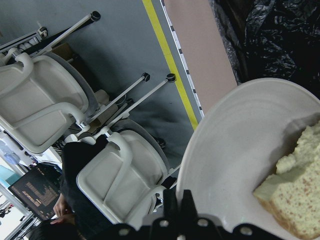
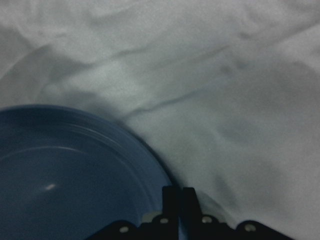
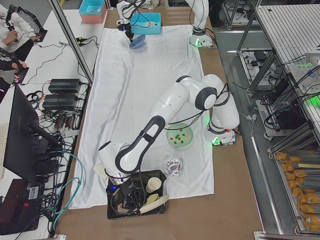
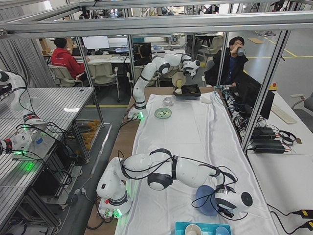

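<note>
My left gripper is shut on a white plate (image 1: 225,150) holding pieces of bread (image 1: 295,190); in the camera left view it hangs tilted over a black crate (image 3: 114,212) that holds a pale cup (image 3: 153,184). My right gripper is shut on the rim of a blue plate (image 2: 75,175) held over the white cloth (image 2: 240,115); in the camera left view that plate (image 3: 139,42) looks tilted.
A green plate (image 3: 179,134) with small coloured bits and a foil packet (image 3: 172,166) lie on the cloth near the left arm. A blue bin (image 3: 150,22) stands beside the right arm. The middle of the cloth is clear.
</note>
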